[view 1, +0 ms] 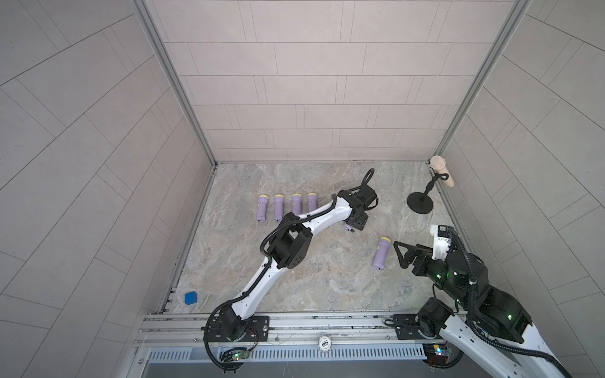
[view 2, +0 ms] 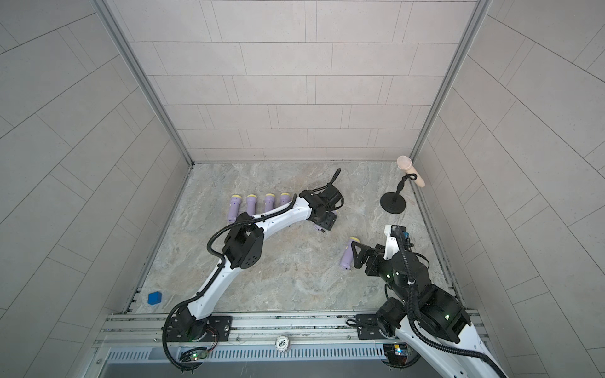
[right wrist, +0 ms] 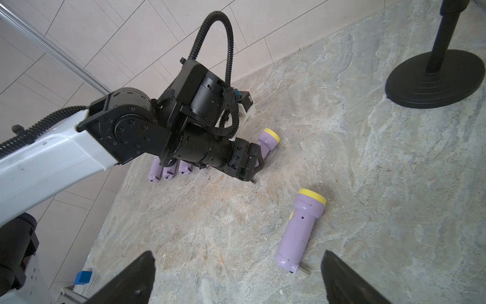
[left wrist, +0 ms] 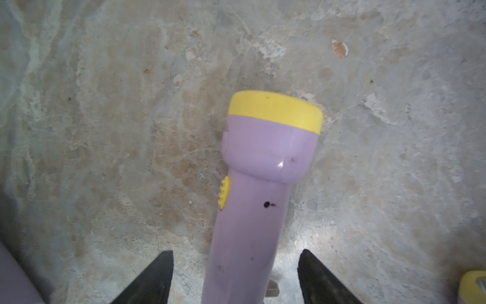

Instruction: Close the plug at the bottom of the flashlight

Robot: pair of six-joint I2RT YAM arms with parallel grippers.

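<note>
Under my left gripper lies a purple flashlight (left wrist: 250, 223) with a yellow head and side button; the open gripper's fingertips sit either side of its body, apart from it. A short metal piece shows beside its lower body, partly hidden. A second flashlight (right wrist: 298, 230) lies on the marble table toward the right front, a metal piece sticking out at its bottom end. My right gripper stands open just right of that flashlight in the top left view, nothing between its fingers.
Several flashlights (view 1: 262, 206) lie in a row at back left. A black stand (view 1: 419, 201) holding a pale cylinder is at back right. A blue block (view 1: 190, 297) lies at front left. The table's front middle is clear.
</note>
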